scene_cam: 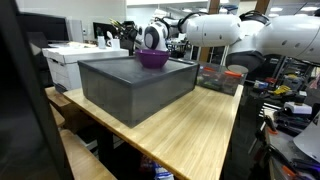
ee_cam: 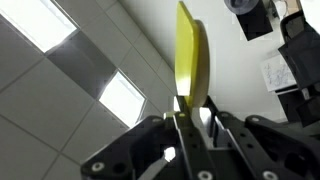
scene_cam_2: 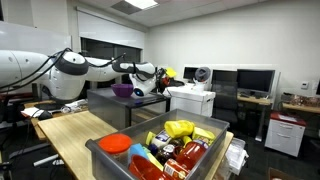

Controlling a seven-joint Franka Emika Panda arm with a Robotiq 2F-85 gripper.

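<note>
A long yellow object (ee_cam: 187, 55) stands up from my gripper in the wrist view, held between its shut fingers. Its lower end looks orange-brown. In exterior view 2 my gripper (scene_cam_2: 164, 80) is raised above the grey box, with a small patch of yellow at its tip. Exterior view 1 shows the arm's end far back, too small to make out the fingers. A purple bowl (scene_cam: 153, 60) rests on top of the grey box (scene_cam: 125, 92), below and in front of the arm.
A grey bin (scene_cam_2: 122, 157) in the foreground of exterior view 2 is full of colourful items, among them a yellow one (scene_cam_2: 180, 128) and a red-orange lid (scene_cam_2: 115, 144). The wooden table (scene_cam: 185, 135) has clear room in front. White cabinets and monitors stand behind.
</note>
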